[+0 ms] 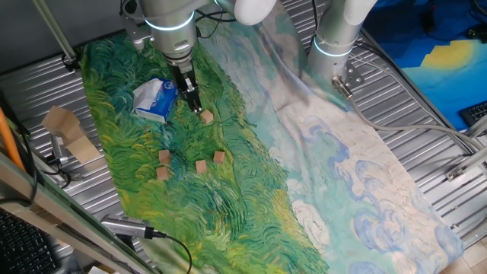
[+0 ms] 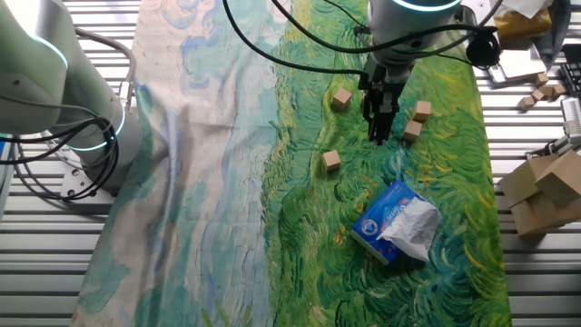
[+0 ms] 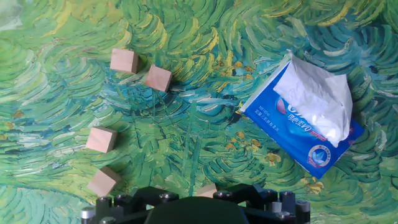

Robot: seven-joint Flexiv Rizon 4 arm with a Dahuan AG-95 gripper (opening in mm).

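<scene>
Several small wooden cubes lie on a cloth painted in green swirls. In the wrist view a pair of cubes (image 3: 124,61) sits at upper left, two more cubes (image 3: 101,139) lie lower down the left side, and another cube (image 3: 206,190) is mostly hidden behind my gripper. From the first exterior side, my gripper (image 1: 197,109) points down, with its tips near one cube (image 1: 207,116) in that picture; its height above the cloth is unclear. Whether its fingers are apart or together does not show clearly.
A blue tissue pack (image 1: 158,103) with white tissue sticking out lies near the cubes. My arm's base (image 2: 100,136) stands across the cloth. Open cardboard (image 1: 70,134) lies beyond the cloth's edge. The pale part of the cloth (image 1: 342,160) is clear.
</scene>
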